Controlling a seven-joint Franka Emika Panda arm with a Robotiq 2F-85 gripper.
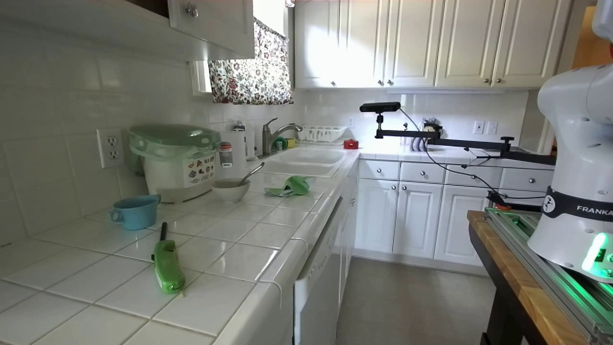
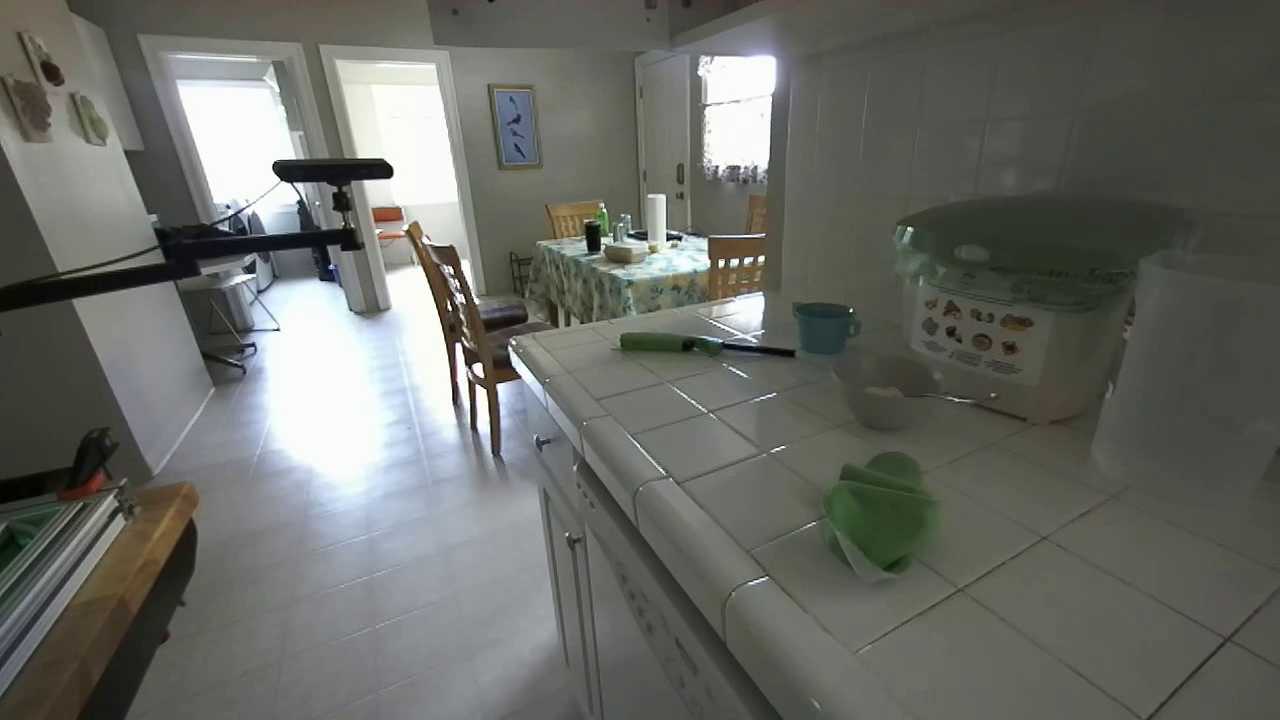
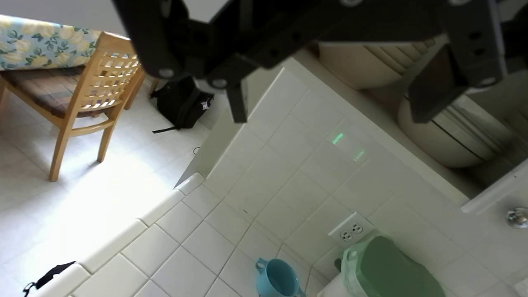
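Observation:
In the wrist view my gripper is open, its two dark fingers wide apart with only the tiled wall behind the gap. A blue cup with handles stands upright on the counter. In front of it lies a green lighter with a black nozzle. Farther along are a pale bowl with a spoon leaning in it and a crumpled green cloth. The cup shows at the bottom of the wrist view, well away from my fingers. Neither exterior view shows the gripper.
A white bin with a green lid stands against the wall, with a paper towel roll beside it. The sink lies beyond the cloth. An overhead cabinet hangs above the counter. Bare tiles lie along the front edge.

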